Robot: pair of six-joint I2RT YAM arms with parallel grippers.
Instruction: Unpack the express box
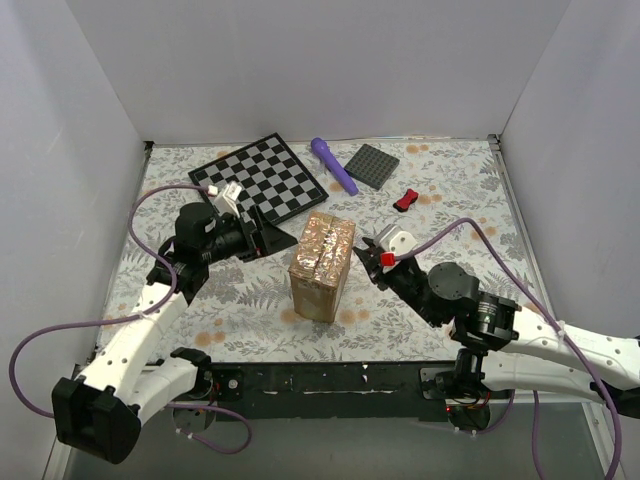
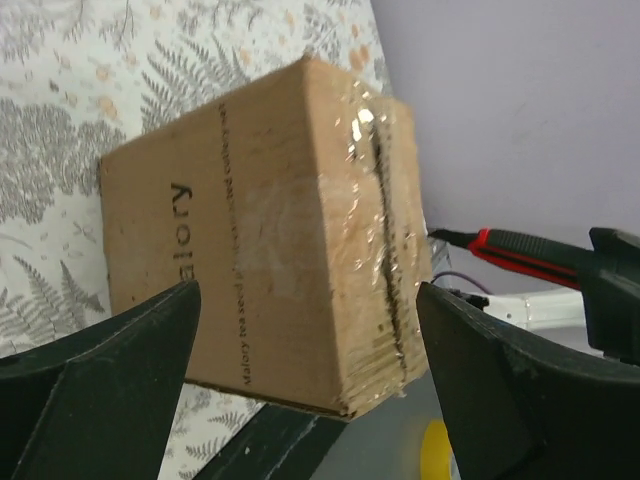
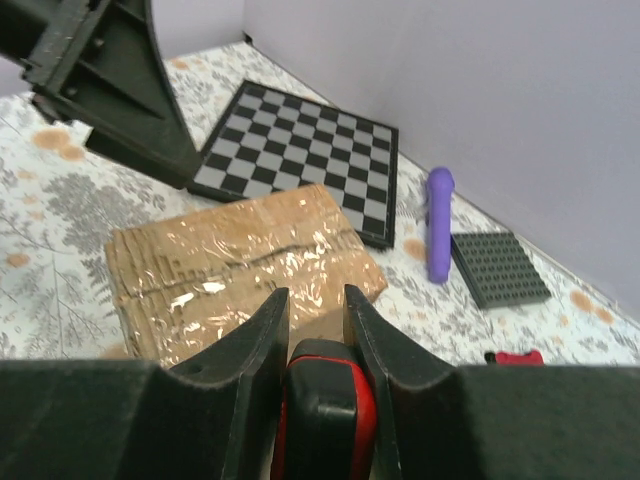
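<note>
A brown cardboard box (image 1: 320, 265) stands upright on the table, its top covered in shiny clear tape. In the left wrist view, a dark seam line runs along the taped face (image 2: 372, 230), but I cannot tell how deep it goes. My left gripper is open, apart from the box and just to its left in the top view; the box shows beyond its spread fingers. My right gripper is shut on a black-and-red cutter (image 3: 322, 410). It hangs just right of the box top, and the cutter's tip is hard to make out.
Behind the box lie a black-and-white checkerboard (image 1: 265, 180), a purple microphone-shaped object (image 1: 333, 166), a dark grey grid pad (image 1: 371, 166) and a small red item (image 1: 406, 200). Floral table surface is free to the right and front-left.
</note>
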